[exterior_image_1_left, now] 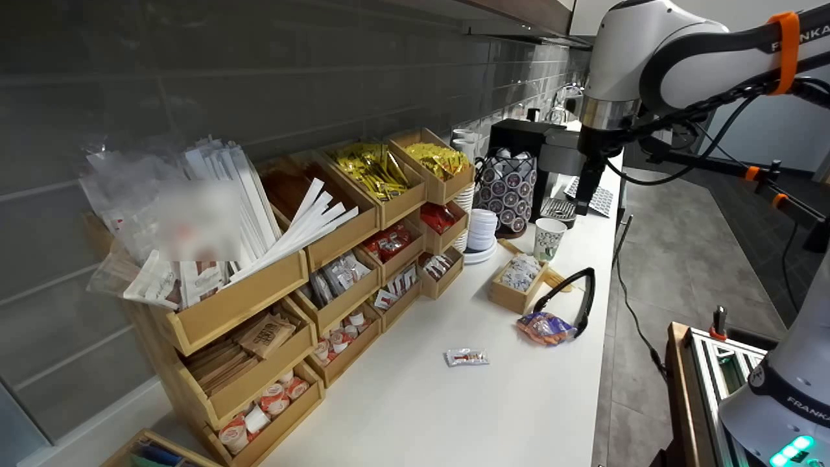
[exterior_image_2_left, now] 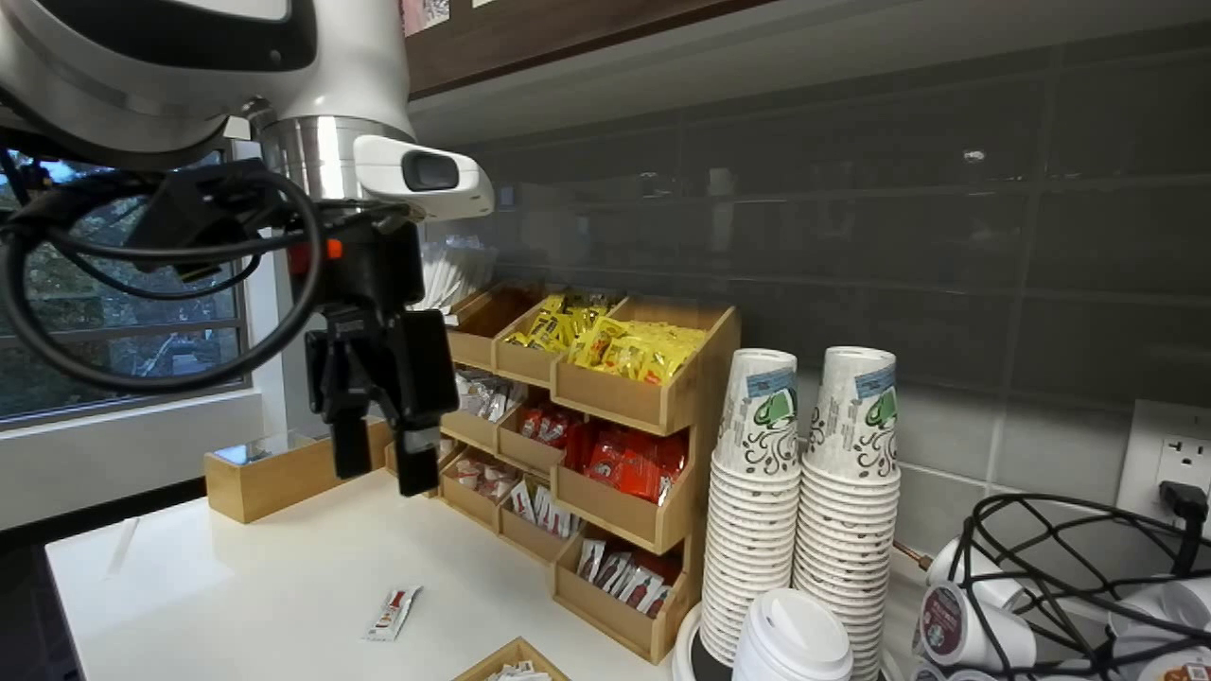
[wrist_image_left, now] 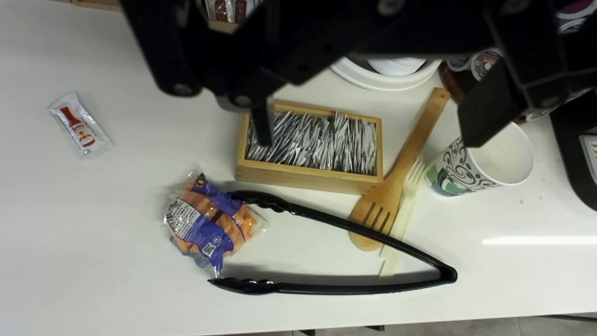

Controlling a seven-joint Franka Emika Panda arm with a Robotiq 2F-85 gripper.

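High over the counter my gripper [exterior_image_2_left: 383, 456] stands open, its fingers apart and nothing between them. In the wrist view a small wooden box [wrist_image_left: 302, 174] of white packets lies below it. Left of that is a single sauce packet [wrist_image_left: 81, 126] with a red bottle printed on it. A clear bag of orange carrots [wrist_image_left: 210, 218] with a purple label rests at the tips of black tongs [wrist_image_left: 358, 227], which are spread. One tong arm passes over a wooden slotted spatula [wrist_image_left: 411, 145] and a pale fork [wrist_image_left: 406, 210]. A patterned paper cup [wrist_image_left: 461, 168] stands to the right.
Tiered wooden bins [exterior_image_1_left: 342, 307] with condiments line the wall. Stacked cups [exterior_image_2_left: 755, 533], white lids [exterior_image_1_left: 482, 226], a wire basket of pods [exterior_image_1_left: 507, 191] and a dark coffee machine [exterior_image_1_left: 517, 136] stand behind. The front of the white counter [exterior_image_1_left: 436, 420] is clear.
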